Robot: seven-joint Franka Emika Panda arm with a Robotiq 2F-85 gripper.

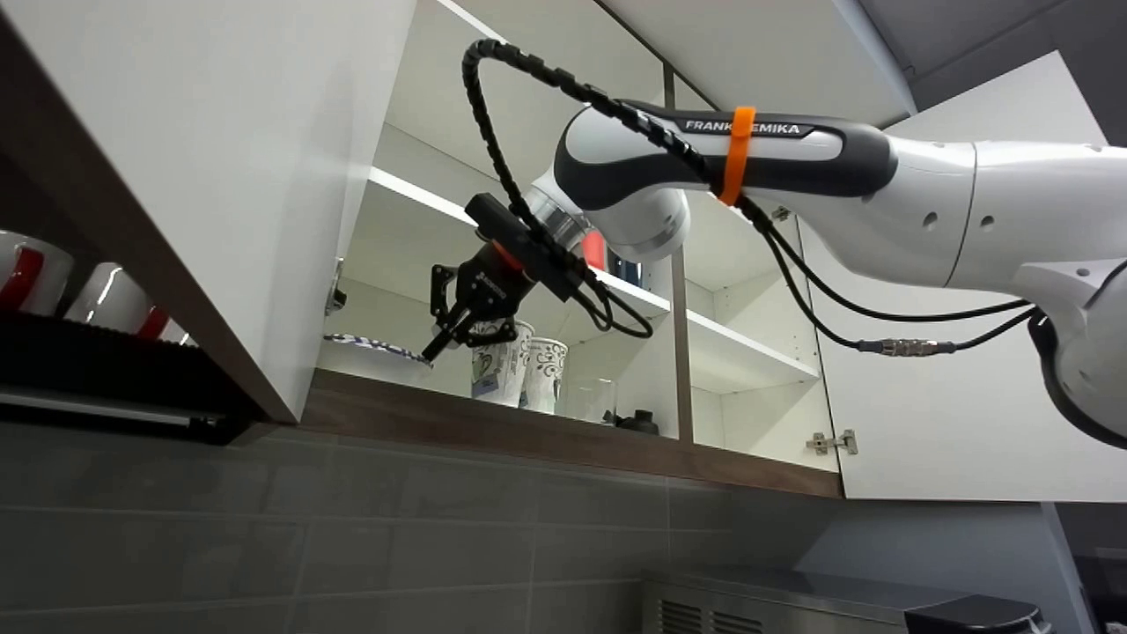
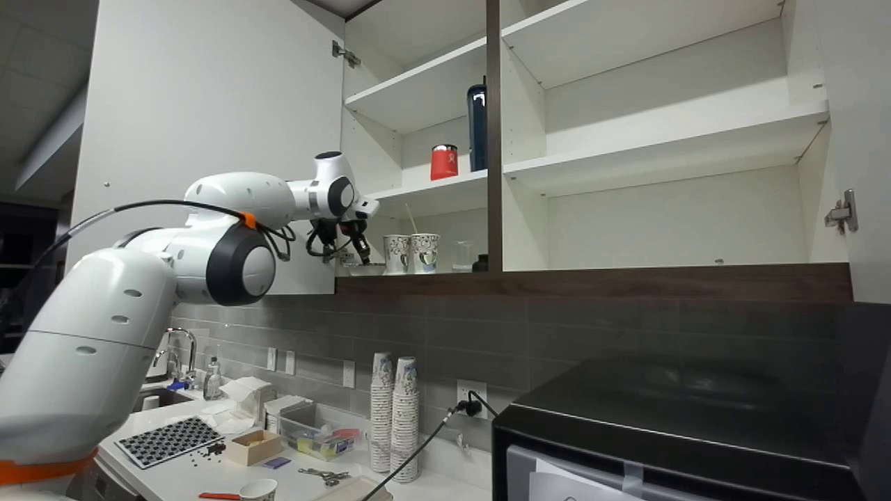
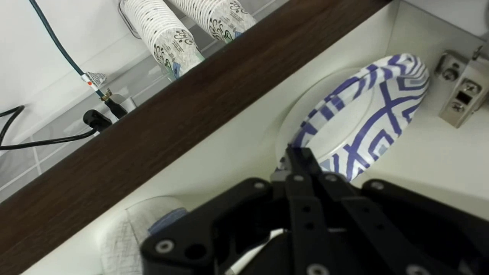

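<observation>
A paper bowl (image 3: 394,114) with a blue and white pattern sits on the cabinet's lowest shelf, left of the cups. Its rim looks narrowed into a long oval in the wrist view. My gripper is at the near part of this rim, its fingertips close together. Whether the rim is pinched between them is hidden. From the side, the gripper (image 1: 430,357) points down and left at the right edge of the bowl (image 1: 370,359). The other exterior view shows the gripper (image 2: 365,257) over the bowl (image 2: 365,270), which is mostly covered there.
Paper cups (image 2: 424,252) and a clear glass (image 2: 463,255) stand right of the bowl. A hinge (image 3: 463,89) and the open left door (image 2: 209,108) flank it. A wooden edge (image 3: 137,137) runs along the shelf front. The right cabinet's shelves are bare.
</observation>
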